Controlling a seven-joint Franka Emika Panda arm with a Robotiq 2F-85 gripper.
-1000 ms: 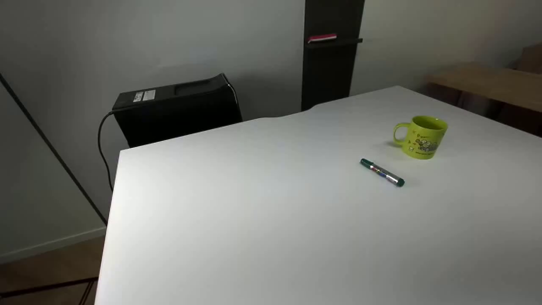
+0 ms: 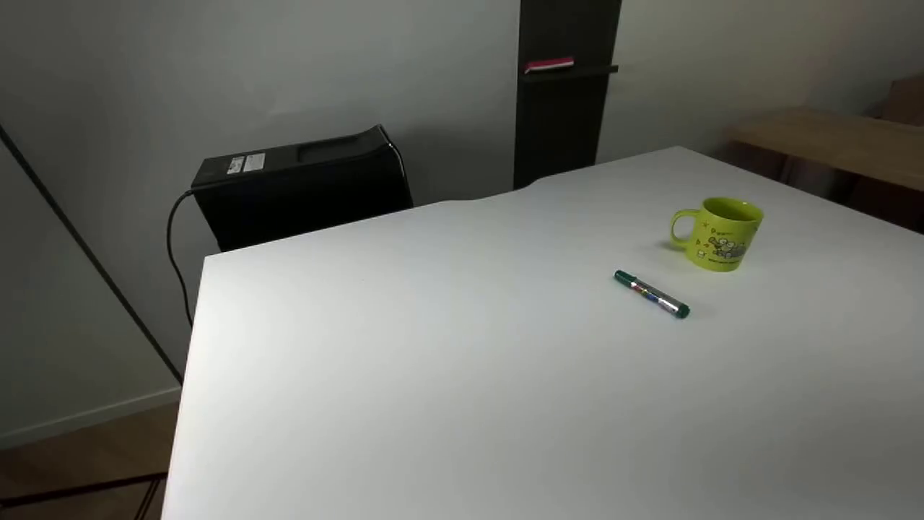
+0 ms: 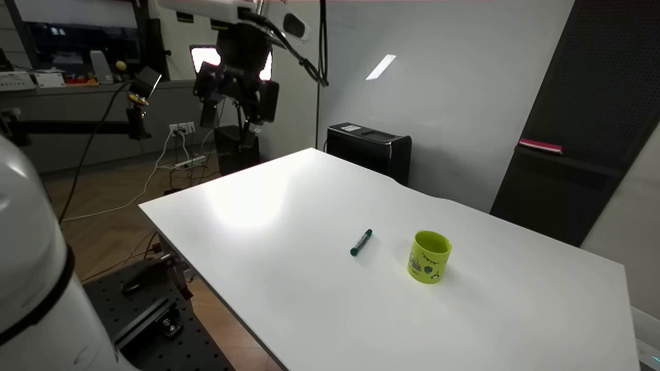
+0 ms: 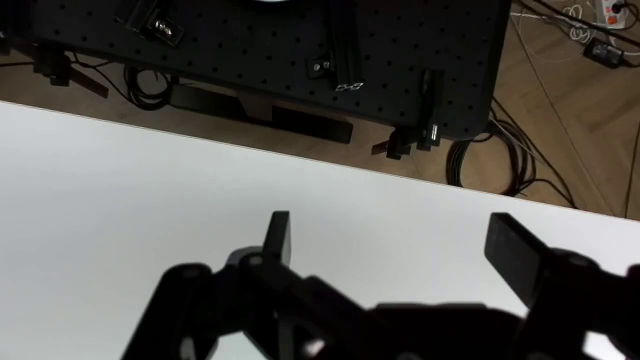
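Observation:
A lime-green mug (image 2: 723, 235) with printed figures stands upright on the white table, its handle toward the left in exterior view 1. Close to it, apart, lies a marker (image 2: 651, 294) with green ends and a silver barrel. In exterior view 2 the mug (image 3: 429, 257) is right of the marker (image 3: 361, 242). My gripper (image 3: 238, 120) hangs high at the upper left of that view, well away from both. Seen from the wrist, the gripper is wide open with only bare tabletop below its fingers; neither mug nor marker appears there.
The white table (image 2: 390, 364) is otherwise clear. A black box-shaped device (image 2: 303, 178) stands behind its far edge. A dark perforated base plate (image 4: 240, 54) with brackets sits past the table edge in the wrist view, with cables (image 4: 516, 156) on the floor.

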